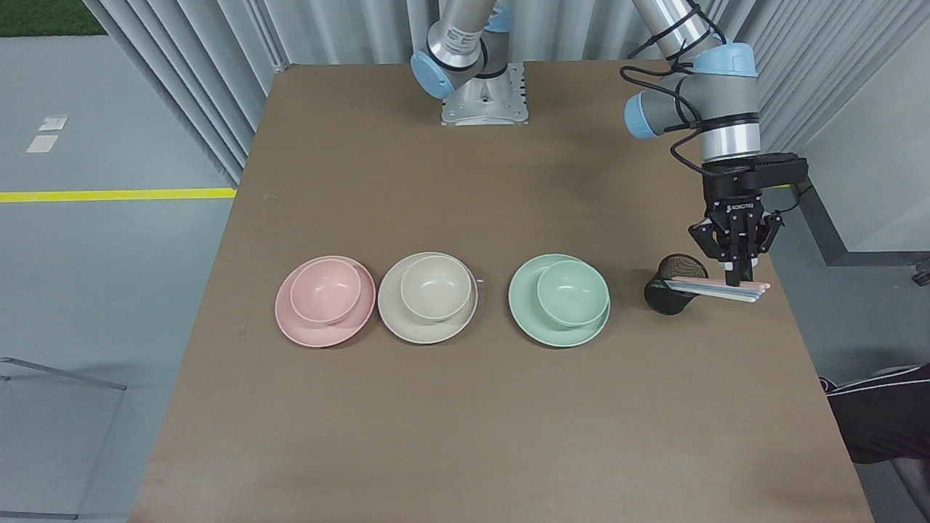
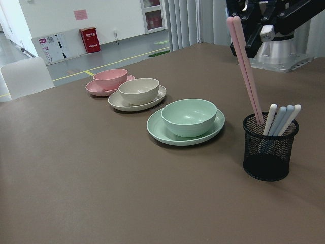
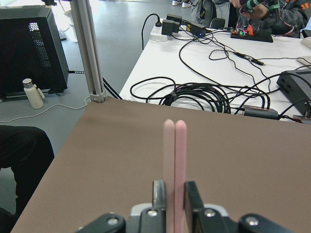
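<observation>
My gripper [image 1: 739,261] is shut on a pair of pink chopsticks [image 2: 246,71] [image 3: 180,160], upright in the left view, their lower ends at the mouth of the black mesh cup [image 2: 265,157]. The cup also holds white and light blue chopsticks [image 2: 282,119]. Left of it in the front view stand three bowls on plates: a green bowl [image 1: 572,292] on a green plate [image 1: 527,309], a cream bowl [image 1: 436,288] on a cream plate, and a pink bowl [image 1: 325,291] on a pink plate.
My own arm [image 1: 453,52] is mounted at the back of the brown table [image 1: 488,418]. The front of the table and its middle behind the bowls are clear. A person's dark-clothed leg [image 1: 876,414] is beyond the right edge.
</observation>
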